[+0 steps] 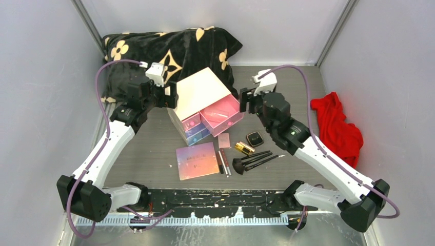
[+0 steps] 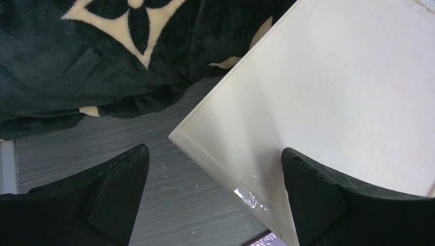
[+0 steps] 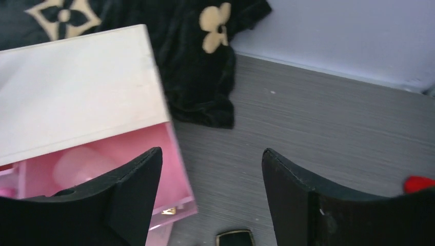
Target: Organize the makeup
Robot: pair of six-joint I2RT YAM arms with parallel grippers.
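A cream-topped box (image 1: 200, 87) has its large pink drawer (image 1: 223, 115) pulled out, with pink items lying inside. My open left gripper hangs over the box's left corner. My right gripper is above and right of the drawer, fingers apart and empty. In front lie a gradient palette (image 1: 197, 161), a pink square (image 1: 224, 140), pencils (image 1: 225, 161), gold tubes (image 1: 244, 148), a black compact (image 1: 254, 139) and several brushes (image 1: 256, 159).
A patterned dark blanket (image 1: 138, 51) lies behind the box. A red cloth (image 1: 333, 128) is at the right. The floor right of the box is clear.
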